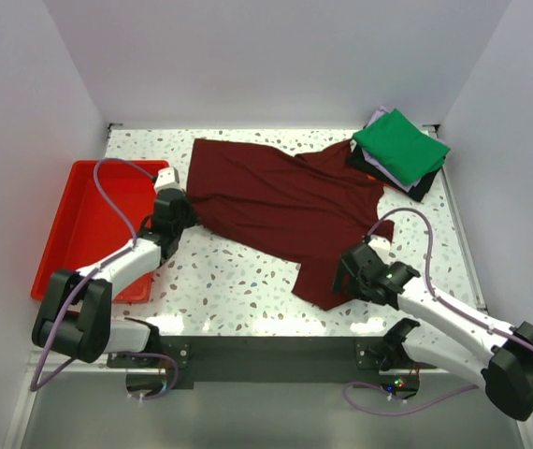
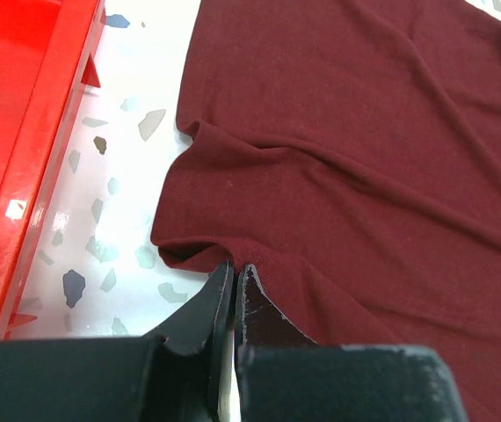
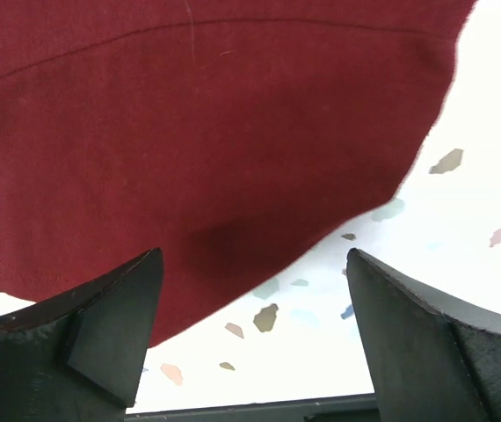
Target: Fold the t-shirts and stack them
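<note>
A dark red t-shirt (image 1: 276, 203) lies spread across the middle of the table, its near hem edge slanting and a sleeve flap reaching toward the front. At its left edge my left gripper is shut, with a fold of the red cloth (image 2: 202, 251) pinched at its fingertips. My right gripper stands part open above the near sleeve (image 3: 259, 176), whose edge runs between the fingers; no cloth is gripped there. Folded shirts form a stack at the back right, a green one (image 1: 402, 148) on top of lilac and black ones.
A red bin (image 1: 65, 224) stands at the left, close beside my left gripper. The front left of the speckled table (image 1: 224, 295) is bare. Walls enclose the left, right and back.
</note>
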